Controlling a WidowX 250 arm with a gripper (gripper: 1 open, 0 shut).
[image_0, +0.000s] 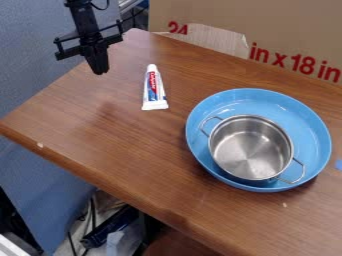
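My black gripper (96, 68) hangs over the upper left of the wooden table, fingertips pointing down; whether it is open or shut is too small to tell. To its right, apart from it, a white toothpaste tube (154, 89) with red and blue print lies on the table. A steel pot (249, 148) with two wire handles sits in a blue plate (217, 103) on the right side of the table.
A cardboard box (287, 30) stands along the back. The middle and near left of the table (114, 150) are bare. Beyond the table's left edge are a blue-grey surface and some clutter below.
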